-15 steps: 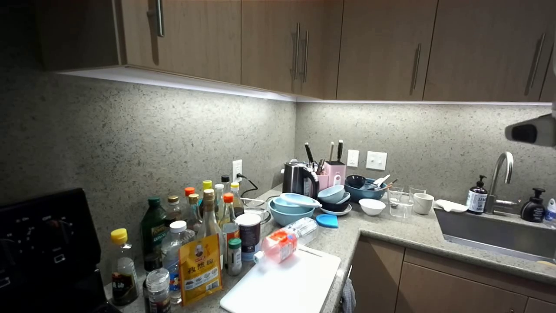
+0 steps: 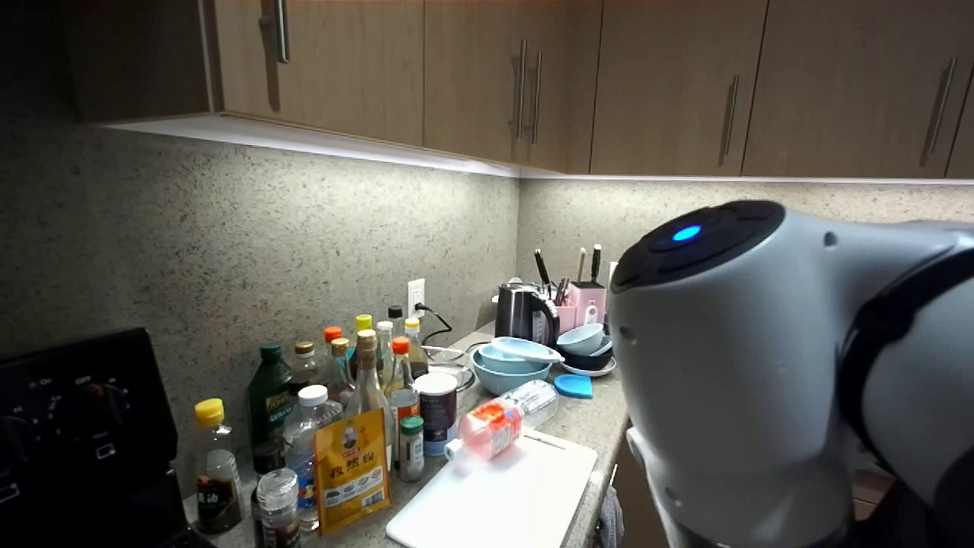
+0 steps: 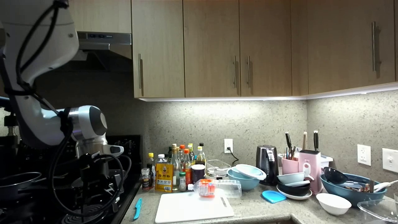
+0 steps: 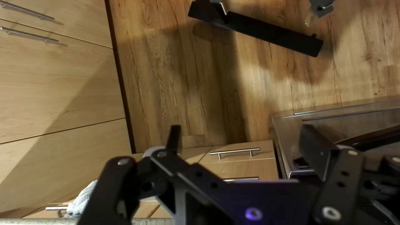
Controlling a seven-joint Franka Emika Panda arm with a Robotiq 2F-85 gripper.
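Note:
In the wrist view my gripper stands open, its dark fingers [image 4: 174,138] wide apart with nothing between them. Below it show the wood floor and drawer fronts. In exterior view 2 the arm [image 3: 89,121] reaches down over the stove, left of the counter. A clear plastic bottle with a red label [image 3: 206,188] lies on its side across the back of the white cutting board [image 3: 190,211]. A yellow packet [image 3: 164,177] stands beside several sauce bottles [image 3: 175,168]. A blue-handled knife [image 3: 138,208] rests left of the board.
Blue bowls [image 3: 242,181], a black kettle [image 3: 266,164] and a pink knife block [image 3: 310,168] crowd the counter's back. A pan [image 3: 18,186] sits on the stove. The board's front is bare. In the wrist view a dark stand base [image 4: 262,32] is on the floor.
The arm has swung into the right side of exterior view 1, now covering the sink and right counter. Only a small part of it showed at the right edge before. The counter items look unmoved.

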